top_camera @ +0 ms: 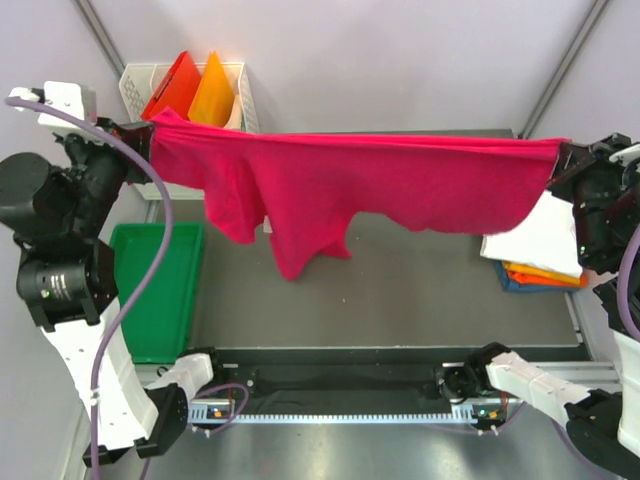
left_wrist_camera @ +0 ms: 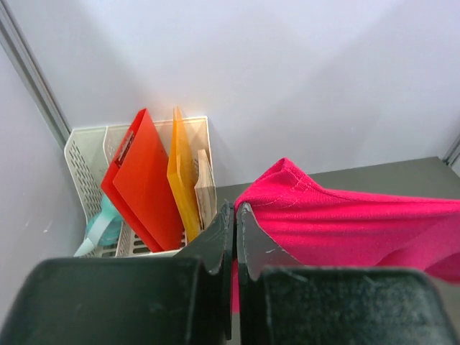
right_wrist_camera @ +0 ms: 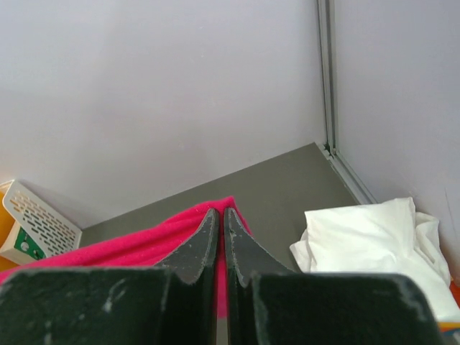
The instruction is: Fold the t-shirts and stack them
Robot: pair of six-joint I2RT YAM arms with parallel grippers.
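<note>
A pink-red t shirt (top_camera: 330,180) hangs stretched between my two grippers, its top edge taut and nearly straight. Its lower part droops in uneven folds over the grey table. My left gripper (top_camera: 150,138) is shut on one end of the cloth; in the left wrist view a corner of the shirt (left_wrist_camera: 302,208) comes out from between the fingertips. At the other end my right gripper (top_camera: 562,165) is shut on the fabric, and the right wrist view shows the shirt (right_wrist_camera: 165,237) pinched there. Folded white cloth (top_camera: 540,235) lies on a stack at the right.
Orange and blue folded cloths (top_camera: 540,280) show under the white one. A white basket (top_camera: 135,90) with red and yellow folders stands at the back left. A green tray (top_camera: 155,290) lies at the left. The table's front middle (top_camera: 390,300) is bare.
</note>
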